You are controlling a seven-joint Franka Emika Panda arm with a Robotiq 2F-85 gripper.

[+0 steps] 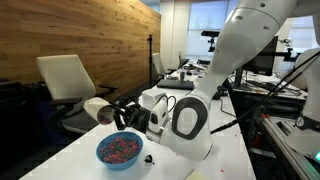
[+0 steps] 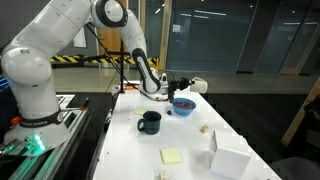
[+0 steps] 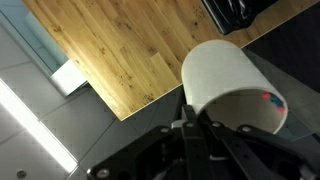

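Observation:
A white cup [image 1: 99,109] is tipped onto its side at the end of my arm, with my gripper [image 1: 117,112] shut on it. Below and beside the cup stands a blue bowl [image 1: 104,159] filled with small reddish pieces [image 1: 120,150]. From the other side, the cup [image 2: 198,84] is seen above the bowl [image 2: 184,111]. Looking into the cup [image 3: 215,75] in the wrist view, a few coloured bits [image 3: 272,98] show near its far wall. The fingertips are plainly visible in front of the cup in the wrist view.
A dark mug [image 2: 149,123] stands on the white table, with a white box [image 2: 230,155] farther along and a yellow note [image 2: 171,156] lying flat. A small dark item [image 1: 149,159] lies right of the bowl. An office chair [image 1: 68,80] stands behind the table.

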